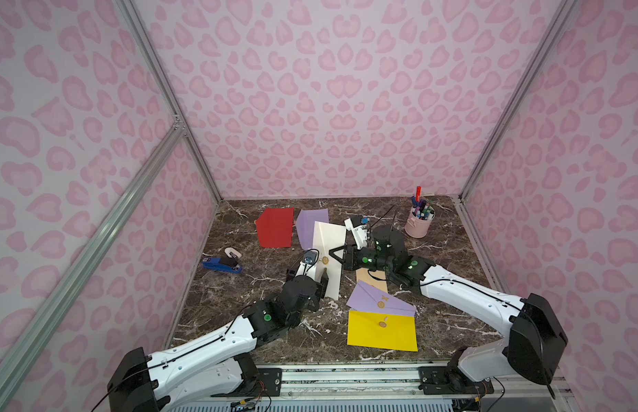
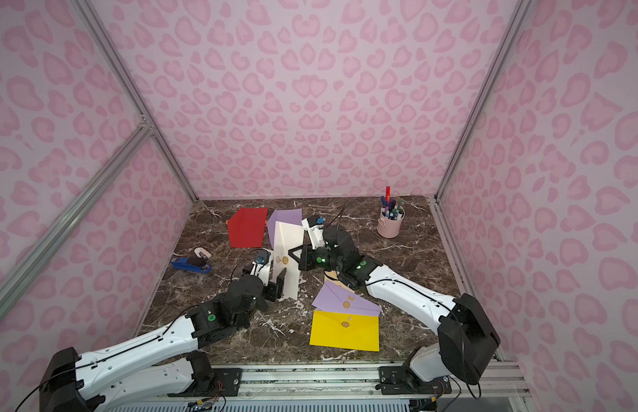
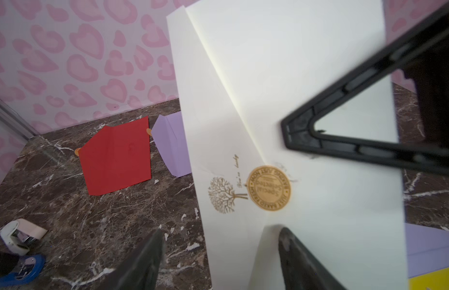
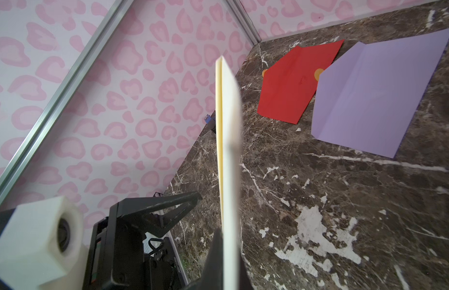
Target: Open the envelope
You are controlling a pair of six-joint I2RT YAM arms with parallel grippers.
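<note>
A white envelope (image 3: pixel 330 207) is held up off the table. Its narrow flap (image 3: pixel 205 120) lies flat against it, with a round gold seal (image 3: pixel 268 188) across the flap's edge. My right gripper (image 1: pixel 337 255) is shut on the envelope's right part; one of its dark fingers (image 3: pixel 340 143) crosses the front. Edge-on, the envelope appears as a thin upright strip (image 4: pixel 229 159) in the right wrist view. My left gripper is open at the lower flap side, its blurred fingers (image 3: pixel 301 263) spread around the envelope's left edge. Contact with the paper cannot be told.
A red envelope (image 1: pixel 275 228) and a purple one (image 1: pixel 308 226) lie behind. More purple (image 1: pixel 363 295) and yellow (image 1: pixel 380 336) envelopes lie at front right. The blue stapler (image 1: pixel 221 265) stands left, the pen cup (image 1: pixel 417 225) back right. The left table is mostly clear.
</note>
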